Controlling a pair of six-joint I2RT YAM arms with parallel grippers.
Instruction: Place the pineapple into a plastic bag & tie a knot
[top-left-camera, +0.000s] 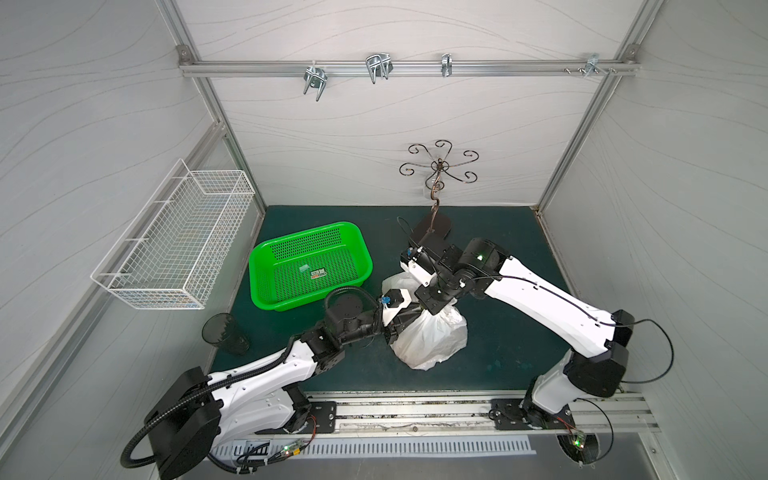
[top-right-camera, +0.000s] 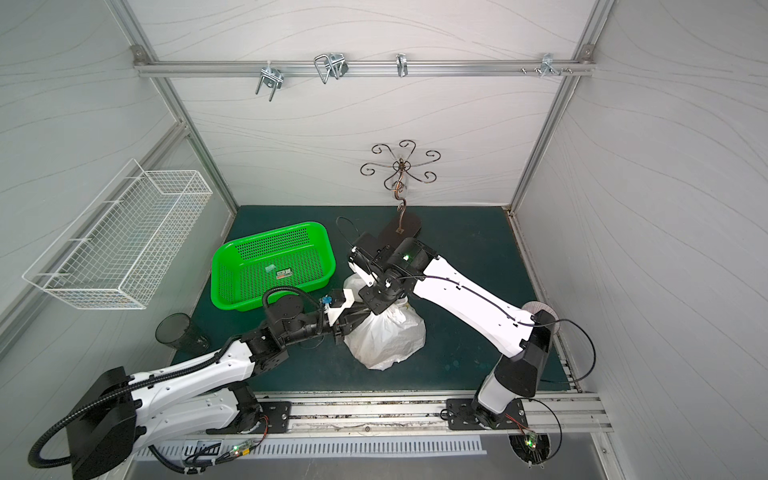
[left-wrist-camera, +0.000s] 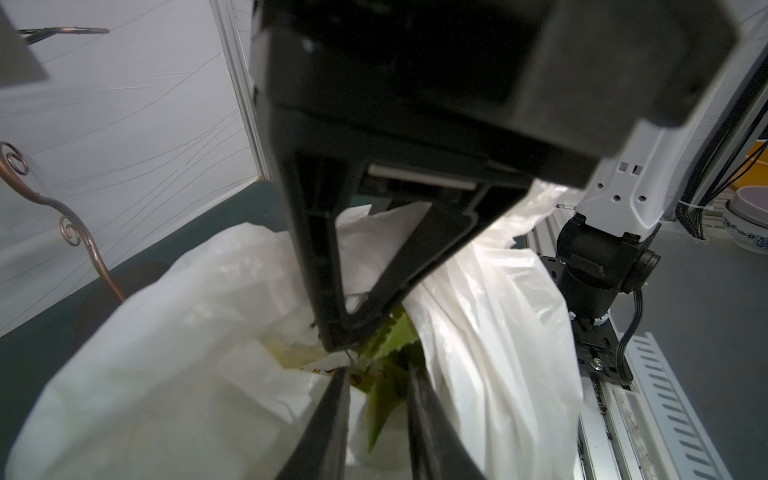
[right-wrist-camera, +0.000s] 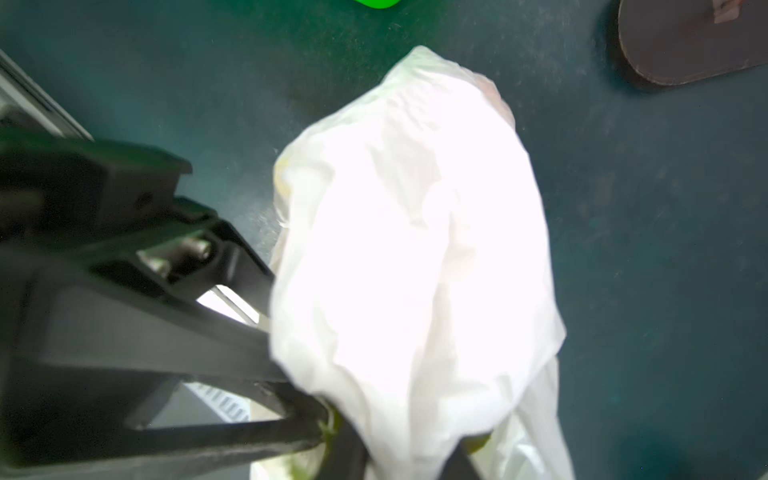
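A white plastic bag (top-left-camera: 432, 342) stands in the middle of the table, bunched and creased. Green pineapple leaves (left-wrist-camera: 396, 336) show in its opening in the left wrist view; the fruit's body is hidden by the plastic. My left gripper is at the bag's mouth, its fingers parted, with leaf and plastic seen beyond the gap. From above, my right gripper reaches down close against the left one. Its fingers stand apart on both sides of a fold of white plastic. In both top views the two grippers crowd together and hide each other's tips.
A green basket (top-left-camera: 277, 298) sits at the left of the table, beside the left arm. Behind the bag stands a metal scroll stand (top-left-camera: 439, 165) on a dark base (right-wrist-camera: 688, 48). A dark cup (top-left-camera: 225, 332) is at the left edge. Table right of the bag is clear but for a pale round container at the right edge, mostly hidden behind my right arm.
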